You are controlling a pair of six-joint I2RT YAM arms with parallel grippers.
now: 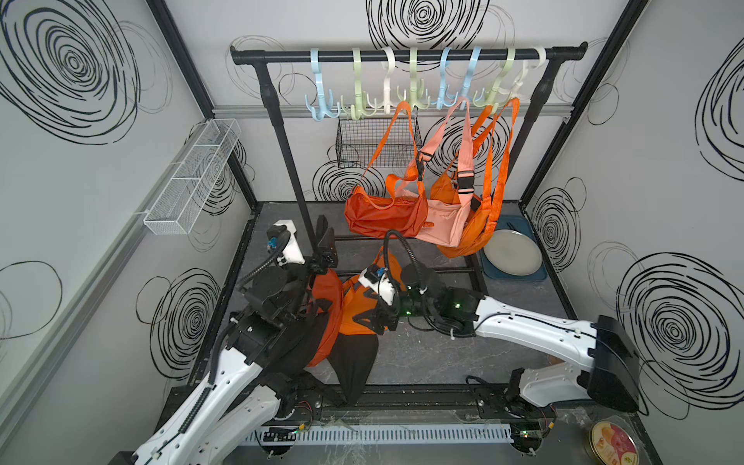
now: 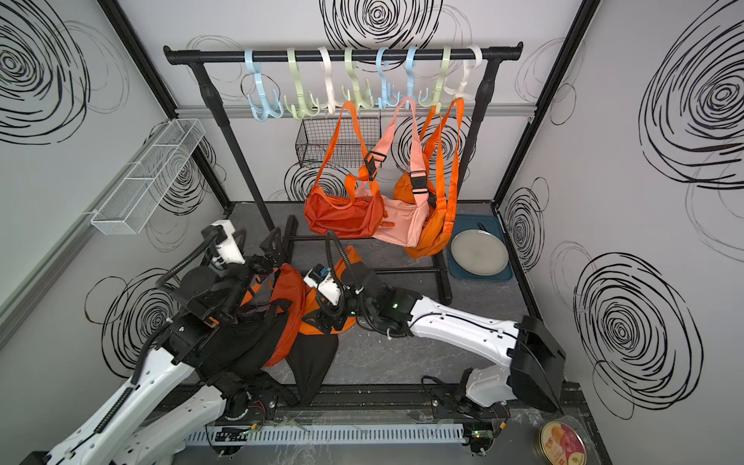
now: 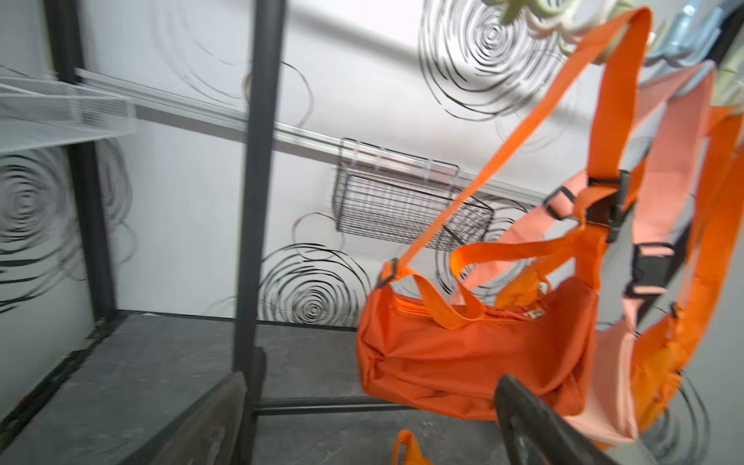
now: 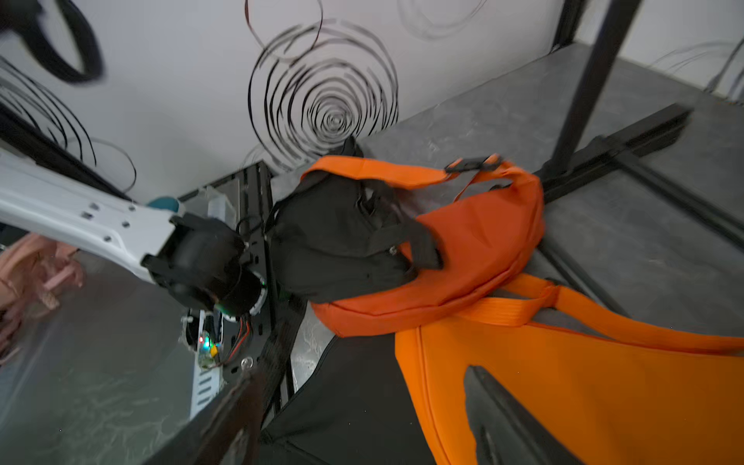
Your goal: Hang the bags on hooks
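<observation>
An orange-red bag point(image 1: 387, 213) hangs by its strap from the hooks point(image 1: 414, 97), beside a pink bag point(image 1: 440, 224) and another orange bag point(image 1: 472, 240). My left gripper point(image 1: 324, 244) is raised at the left, below that bag's level, open and empty. My right gripper point(image 1: 376, 314) is low over the pile, open, above an orange bag point(image 4: 589, 387) lying with black fabric point(image 4: 356, 403) and a red-orange bag point(image 4: 434, 279) on the floor.
A rail point(image 1: 341, 55) carries several hooks; those at the left look free. Wire baskets are on the back and left walls. A plate point(image 1: 511, 252) on a blue tray sits at the right.
</observation>
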